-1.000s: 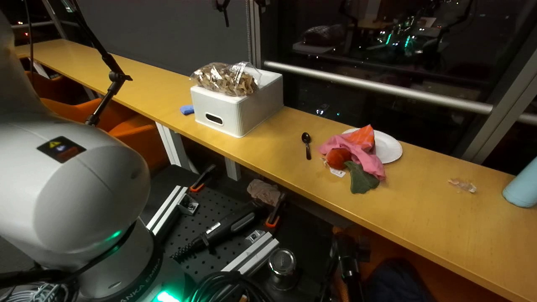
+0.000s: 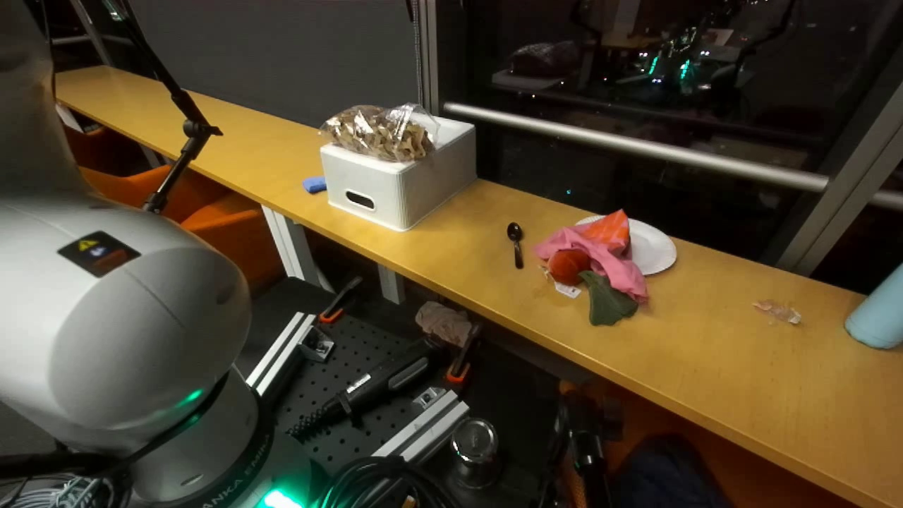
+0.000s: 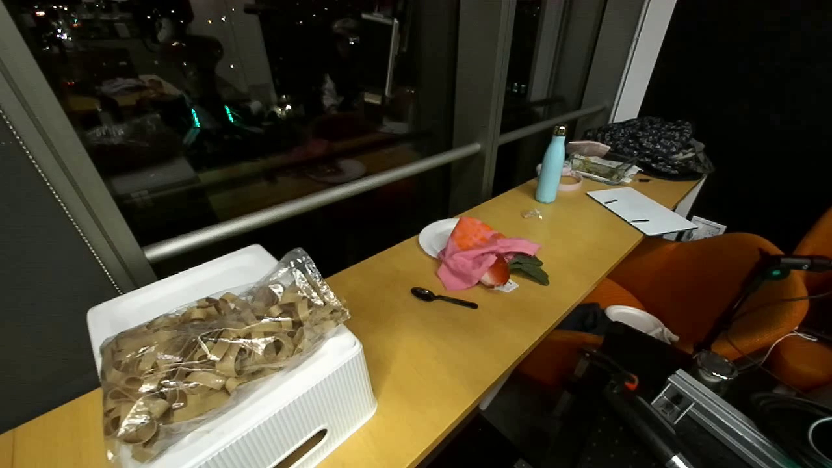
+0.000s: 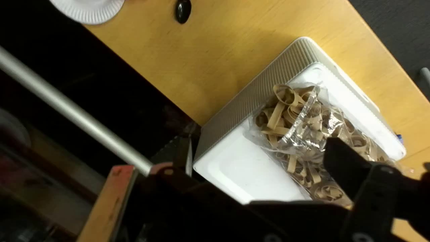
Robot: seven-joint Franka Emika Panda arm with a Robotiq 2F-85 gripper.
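In the wrist view my gripper is open, with its dark fingers (image 4: 346,165) far apart and nothing held. Below it sits a white ribbed box (image 4: 238,101) with a lid. A clear bag of brown rubber bands (image 4: 310,129) rests on the lid, partly covered by one finger in that view. Elsewhere on the table lie a black spoon (image 3: 444,298), a pink cloth (image 3: 468,264), a red stuffed piece (image 2: 569,266) with a green leaf-like part (image 2: 607,300), and a white plate (image 2: 652,247) partly under the cloth. Both exterior views leave the gripper out.
Behind the table runs a metal rail (image 2: 635,148) along the dark window. A blue bottle (image 3: 551,168), a crumpled clear wrapper (image 2: 777,312) and a whiteboard (image 3: 639,210) occupy the table's far end. A small blue object (image 2: 314,183) lies beside the box. Bare wood separates box and spoon.
Dark gripper parts at the top edge of exterior view 1 have gone out of frame. The arm's upper part has shifted slightly. The objects on the table have stayed in place.
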